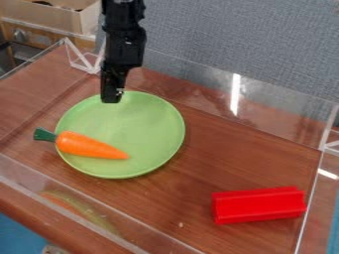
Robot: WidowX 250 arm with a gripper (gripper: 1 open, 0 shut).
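My gripper point(111, 91) hangs pointing down over the back left rim of a green plate point(149, 139), shut, with nothing visible between its fingers. A toy carrot point(93, 147), orange with a green top, lies on the left front of the plate, its top over the rim. A red rectangular block point(259, 205) lies apart on the wooden table point(219, 159) at the front right.
Clear walls edge the table on the back, front and right. A cardboard box point(47, 15) stands beyond the back left. The wood between plate and red block is bare, as is the back right.
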